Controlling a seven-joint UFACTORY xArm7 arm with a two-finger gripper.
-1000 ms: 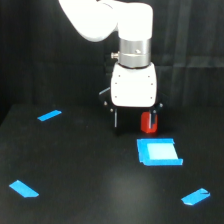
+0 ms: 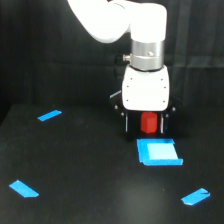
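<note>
The red block (image 2: 149, 123) stands upright on the black table, just behind the blue-edged white square (image 2: 161, 152). My gripper (image 2: 145, 124) points down at it from above, its thin dark fingers spread to either side of the block. A dark gap shows between the block and the fingers, so the gripper looks open. How near the fingers are to the block in depth, I cannot tell. The white hand above hides whatever lies directly behind it.
Blue tape strips lie flat at the back left (image 2: 49, 115), the front left (image 2: 23, 188) and the front right (image 2: 195, 196). The left and middle of the table are clear. A dark backdrop stands behind the arm.
My gripper has moved to the right, from beside the red block to over it. The block and the blue-edged square have not visibly moved.
</note>
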